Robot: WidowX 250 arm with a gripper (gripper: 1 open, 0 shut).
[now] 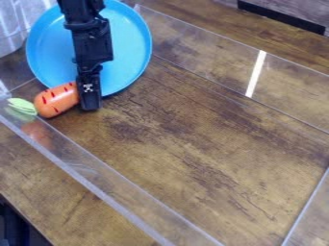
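Observation:
At the upper left lies a round blue plate (130,53). My black gripper (88,90) reaches down over it from the top, its fingertips at the plate's lower edge against the end of an orange toy carrot (54,101). The carrot has pale green leaves (19,106) pointing left. Whether the fingers hold the carrot is hard to tell.
The wooden floor (193,163) is bare to the right and below. Clear walls (113,192) run along the left and right of the work area. A grey panel (276,12) stands at the top right.

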